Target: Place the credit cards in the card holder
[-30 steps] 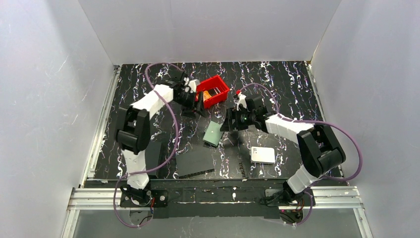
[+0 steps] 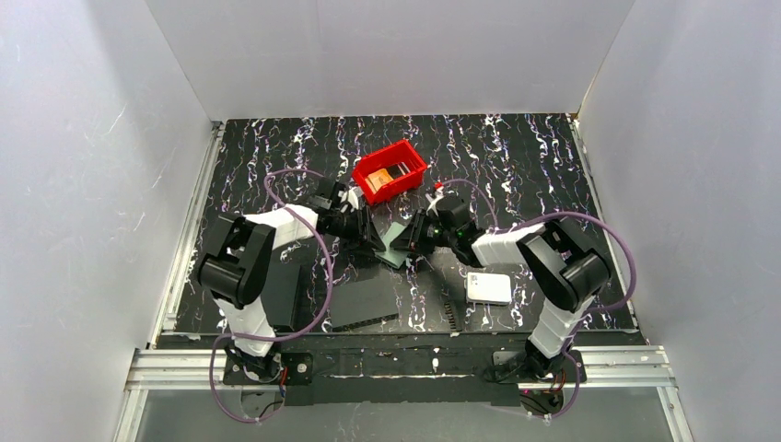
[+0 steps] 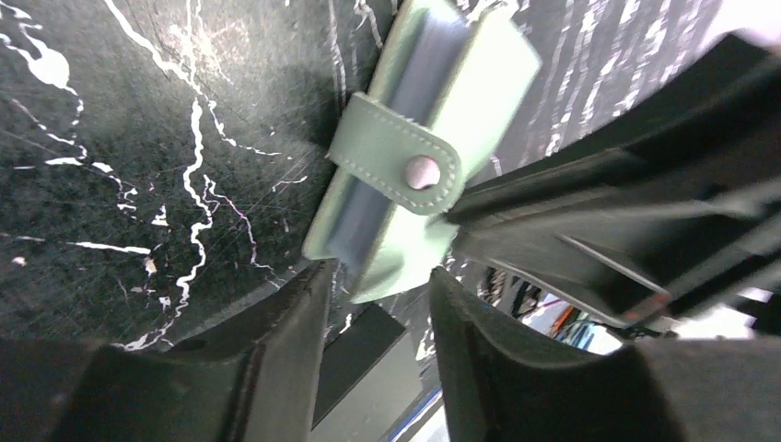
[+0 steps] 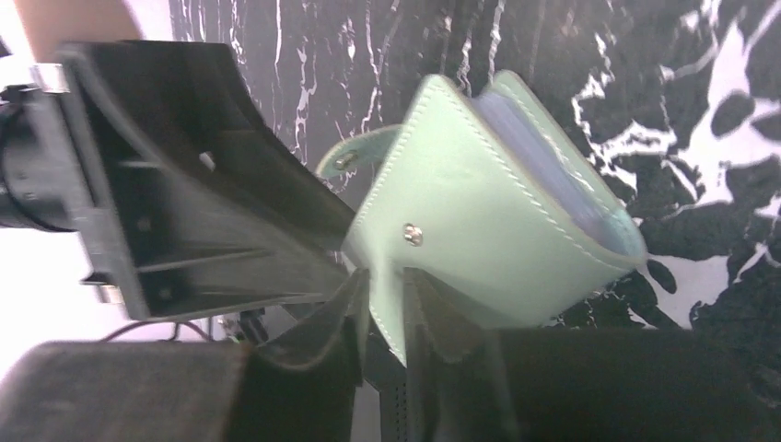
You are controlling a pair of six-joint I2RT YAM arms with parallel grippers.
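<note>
The pale green card holder (image 2: 390, 257) lies between my two grippers near the table's middle. Its snap strap hangs undone on one side, and a narrow opening shows along its top edge in the right wrist view. My left gripper is open, its fingers apart at the holder's near end. Around the lower corner of the holder (image 4: 497, 212) stand the fingers of my right gripper, only a little apart; whether they press on it is unclear. An orange card (image 2: 379, 180) and dark cards (image 2: 398, 170) sit in the red basket.
The red basket (image 2: 420, 175) stands behind the grippers. A white box (image 2: 488, 288) lies front right, a dark flat panel (image 2: 361, 302) front centre, a black case (image 2: 280, 296) front left. The table's back right is clear.
My left gripper has come from beside the red basket forward to the holder's left side. My right gripper has moved slightly left and forward over the holder's right edge. The holder has hardly moved.
</note>
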